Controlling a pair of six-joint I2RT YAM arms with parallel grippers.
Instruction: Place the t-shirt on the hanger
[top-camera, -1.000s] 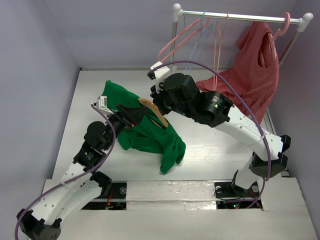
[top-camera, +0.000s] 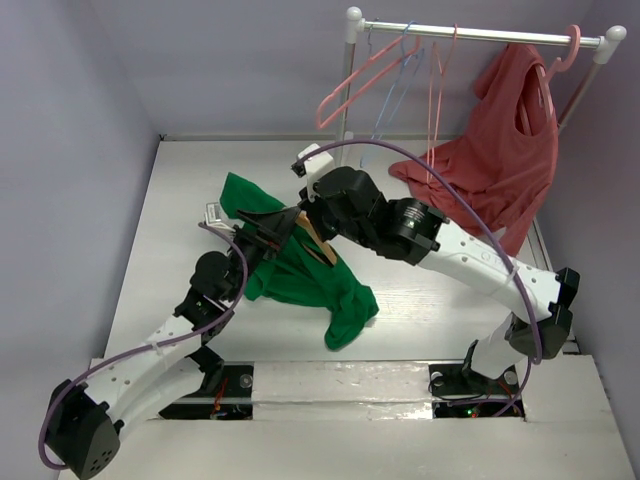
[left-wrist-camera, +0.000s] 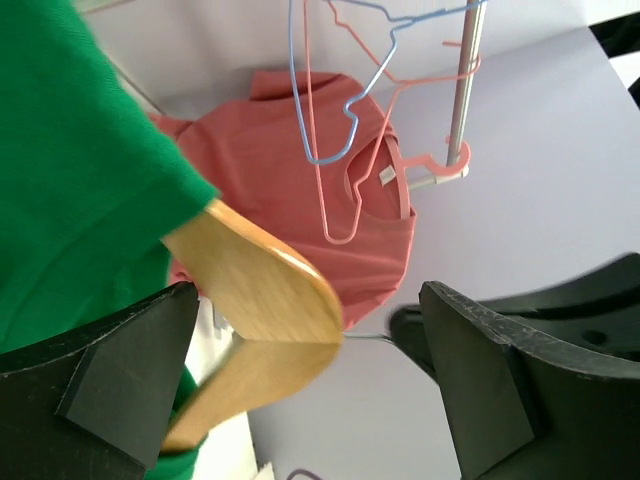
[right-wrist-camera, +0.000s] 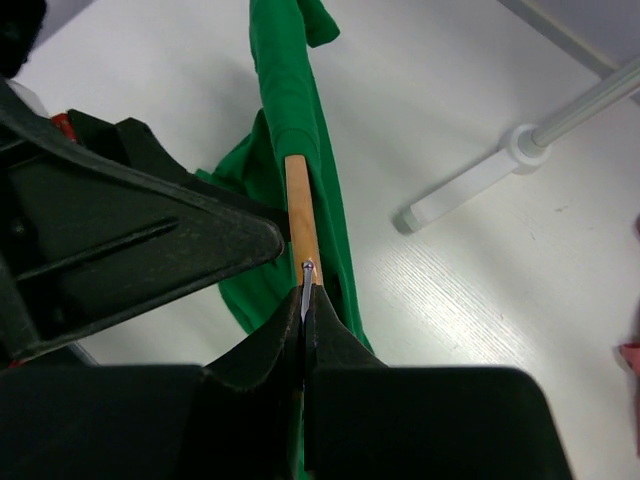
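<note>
The green t shirt (top-camera: 318, 285) hangs on a wooden hanger (top-camera: 318, 240), one shoulder drooping toward the front. In the right wrist view, my right gripper is shut on the metal hook of the hanger. My left gripper is open beside the hanger; in its view the hanger's wooden bend (left-wrist-camera: 270, 290) shows between the fingers, with the green cloth (left-wrist-camera: 80, 180) at the left covering one arm of the wood. Whether the left fingers touch wood or cloth I cannot tell.
A white rack rail (top-camera: 480, 34) stands at the back right. Empty pink (top-camera: 365, 80) and blue hangers (top-camera: 395, 85) hang from it, beside a red shirt (top-camera: 500, 140) on a pink hanger. The white table (top-camera: 180, 180) is clear at the left.
My left gripper has moved right, closer to the hanger. The right gripper has shifted slightly down and left with the hanger, and the green shirt has moved a little right.
</note>
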